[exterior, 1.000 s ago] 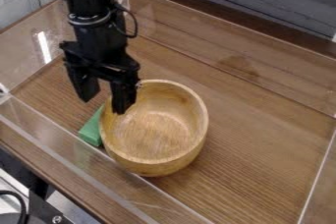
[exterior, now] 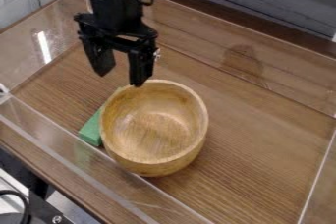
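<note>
My black gripper point(exterior: 116, 53) hangs above the wooden surface at the upper left, behind the tan oval bowl point(exterior: 153, 130); whether its fingers are open or shut is hard to make out. A green object point(exterior: 92, 128) lies at the bowl's left side, partly hidden by it. The bowl stands upright and looks empty.
The wooden surface point(exterior: 256, 149) is clear to the right of the bowl and at the back. A pale rim runs along the left and lower left, with a dark cable in the lower left corner.
My gripper has moved up and back, away from the bowl. The bowl and the green object have stayed in place.
</note>
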